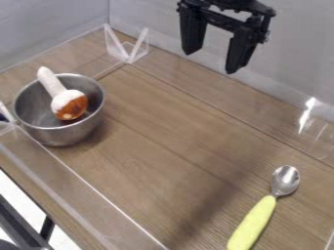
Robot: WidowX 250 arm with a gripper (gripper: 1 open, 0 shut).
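Observation:
My black gripper (217, 53) hangs high at the top centre, open, with nothing between its two fingers. At the left a steel bowl (81, 129) holds a toy (68, 102) with a white handle and an orange-and-white round end. A spoon (264, 211) with a yellow handle and metal head lies at the lower right of the wooden table.
A clear bracket (127, 47) stands by the back wall at upper left. A clear item (313, 127) is at the right edge. The middle of the table (170, 146) is bare.

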